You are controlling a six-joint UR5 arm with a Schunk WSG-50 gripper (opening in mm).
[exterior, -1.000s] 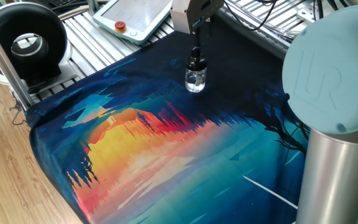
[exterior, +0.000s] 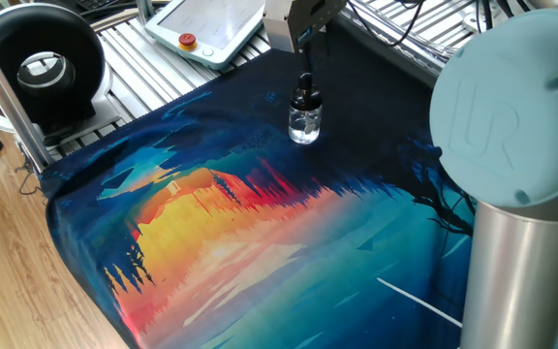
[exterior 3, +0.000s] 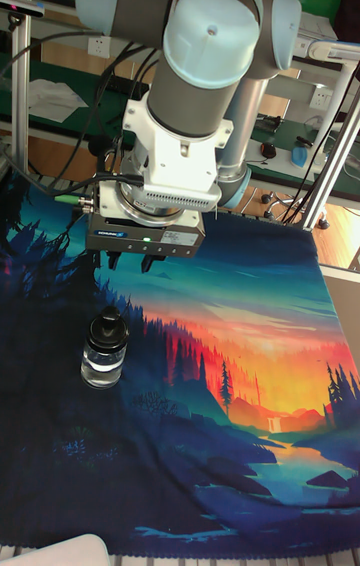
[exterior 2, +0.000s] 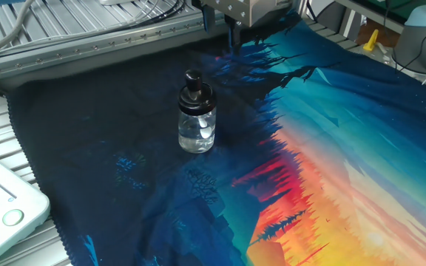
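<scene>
A clear glass bottle (exterior 2: 197, 130) with a black lid and knob stands upright on the printed cloth, some clear liquid inside. The same bottle (exterior 3: 103, 348) shows in exterior view 3, in front of my gripper (exterior 3: 134, 261). Two dark fingers point down with a gap between them, so the gripper (exterior 2: 221, 35) is open and holds nothing. It hangs behind the bottle in exterior view 2, clear of it. From exterior view 1, a dark finger (exterior: 306, 60) appears just above the bottle's knob, and the gap is hidden there.
The cloth (exterior: 260, 252) is otherwise bare, with free room around the bottle. A tablet controller with a red button (exterior: 188, 42) lies at the cloth's edge. A black round object (exterior: 42, 63) stands beyond one corner. Cables (exterior 3: 107, 97) hang beside the arm.
In exterior view 1 the light-blue arm joint and the gripper have shifted slightly to the left. The bottle has stayed in place.
</scene>
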